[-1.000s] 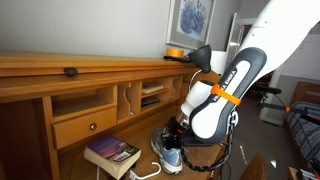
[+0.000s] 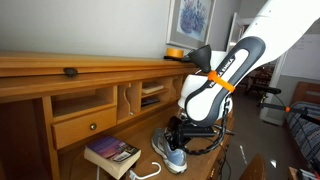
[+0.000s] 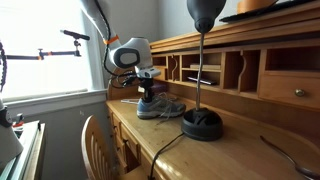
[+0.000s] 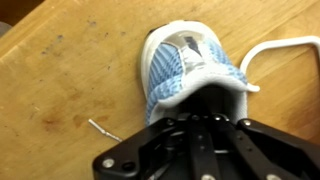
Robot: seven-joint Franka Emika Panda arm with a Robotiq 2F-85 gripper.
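A grey, white and light-blue shoe (image 4: 190, 62) lies on the wooden desk, its toe pointing away from my gripper in the wrist view. My gripper is down at the shoe's opening and looks shut. Its dark fingertips blend into the shadow there, so whether any of the shoe's fabric is pinched between them cannot be seen. From exterior view 1, the gripper (image 2: 172, 142) is right above the shoe (image 2: 174, 158).
A book (image 2: 111, 154) and a white looped cable or hook (image 2: 146, 172) lie left of the shoe. Behind runs the desk's hutch with its drawer (image 2: 85, 125). A lamp base (image 3: 202, 124) stands to the right in exterior view 2. Open desktop stretches beyond it.
In exterior view 1 the arm's wrist has shifted upward and turned slightly. The shoe has moved a little with it, its front end now further right.
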